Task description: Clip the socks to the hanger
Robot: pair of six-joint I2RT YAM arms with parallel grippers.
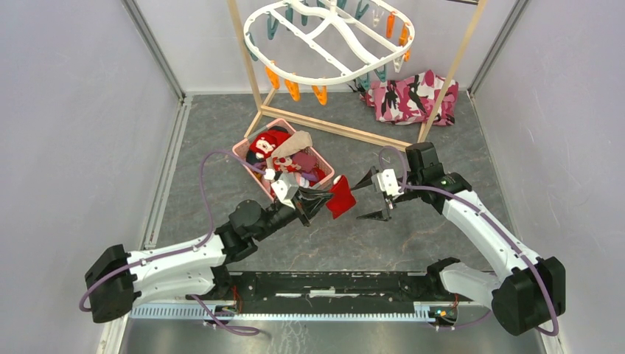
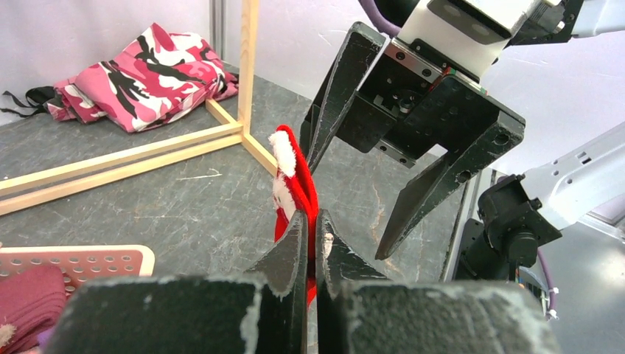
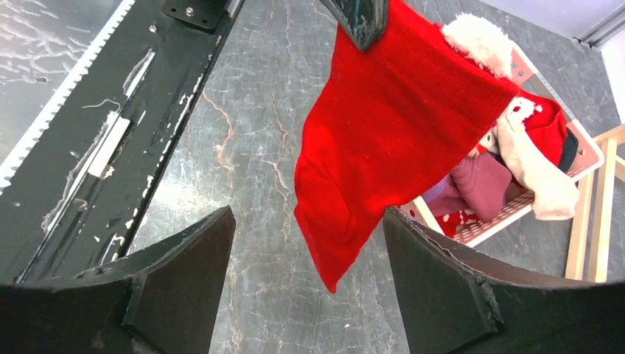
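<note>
A red sock [image 1: 340, 198] with white fluffy trim hangs between the two arms, and my left gripper is shut on it. To its right, my right gripper [image 1: 371, 199] faces the sock with its fingers spread apart. In the right wrist view the red cloth [image 3: 398, 118] reaches down to a pointed end above the gap between the right fingers, which hold nothing. The white oval hanger [image 1: 324, 80] is at the top, with orange clips [image 1: 292, 90] and teal clips [image 1: 272, 26] around its rim.
A pink basket [image 1: 324, 164] full of socks sits behind the left gripper. Wooden stand bars [image 1: 343, 131] cross the floor beneath the hanger. A pink camouflage bag [image 1: 413, 98] lies at the back right. Bare floor surrounds the grippers.
</note>
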